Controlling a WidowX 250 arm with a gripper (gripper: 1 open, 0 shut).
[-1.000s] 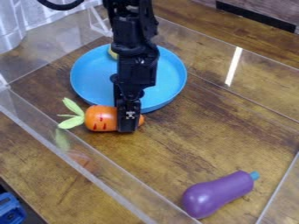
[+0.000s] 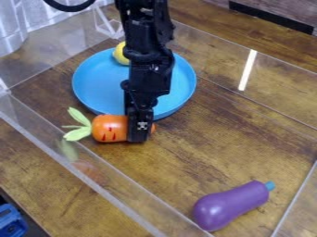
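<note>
A plush orange carrot with pale green leaves lies on the wooden table at the near edge of a blue plate. The black gripper is low over the carrot's right end, its fingers at or around it; whether they are closed on it is hard to tell. A yellow object is on the back of the plate, partly behind the arm.
A purple eggplant lies at the front right. Clear plastic walls border the work area on several sides. The table to the right of the plate is bare.
The arm has shifted slightly, and more of the yellow object shows. The carrot lies in nearly the same place.
</note>
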